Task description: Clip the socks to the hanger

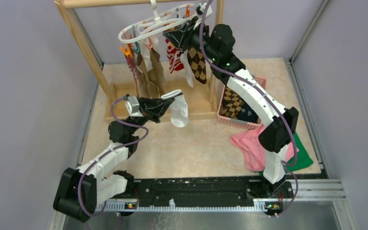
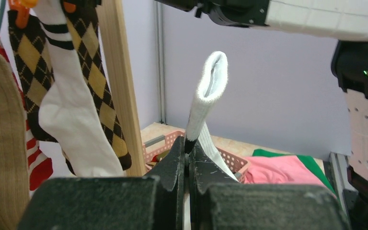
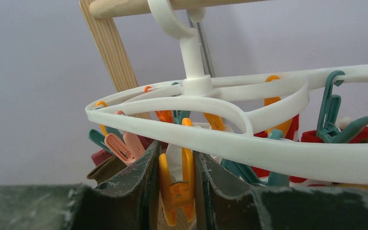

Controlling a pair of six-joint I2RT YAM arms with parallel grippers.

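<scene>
A white sock dangles from my left gripper, which is shut on it below the hanger. In the left wrist view its folded opening stands up above the fingertips. My right gripper is shut on a yellow clip just under the front rim of the white hanger. The clip's two handles lie between the fingers; its far end is partly hidden. Brown socks hang at the hanger's left, and a red-striped sock and a checkered sock at its right.
The hanger hangs from a wooden frame; more clips, such as a green one, sit along its ring. A pink basket with socks stands at right, beside pink cloth and green cloth. The front middle table is clear.
</scene>
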